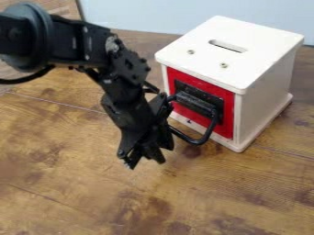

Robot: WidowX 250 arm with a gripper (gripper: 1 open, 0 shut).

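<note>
The black robot arm reaches down from the upper left, and its gripper [145, 147] hangs low over the wooden floor in front of a white box [252, 69]. The box has a red front panel with a black block [200, 103], from which a U-shaped black handle juts out toward the gripper. The black handle's left side disappears at the gripper, whose fingers point downward.
The wooden surface [73, 193] is clear in the lower left and around the box. A pale wall runs along the back, with a cardboard-coloured panel at the upper left.
</note>
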